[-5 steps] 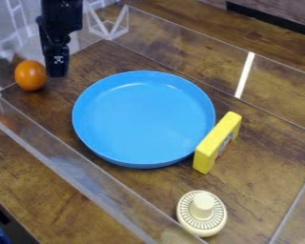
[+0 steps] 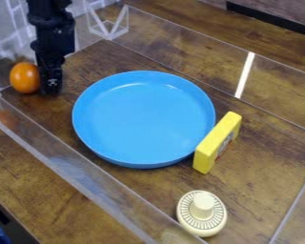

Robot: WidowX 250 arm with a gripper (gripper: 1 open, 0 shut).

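My black gripper [image 2: 49, 69] reaches down at the upper left, low over the table beside an orange, rounded object [image 2: 24, 78] near the clear wall. Its fingertips are at the object's right side, partly dark against the wood; whether they touch or hold it is unclear. A large blue plate [image 2: 142, 118] lies in the middle of the table.
A yellow block [image 2: 217, 142] stands at the plate's right edge. A cream round item with a knob [image 2: 202, 213] sits at the bottom right. The clear wall runs along the left. The wood at the upper right is clear.
My gripper has moved down and slightly left to beside the orange object, which has shifted slightly left.
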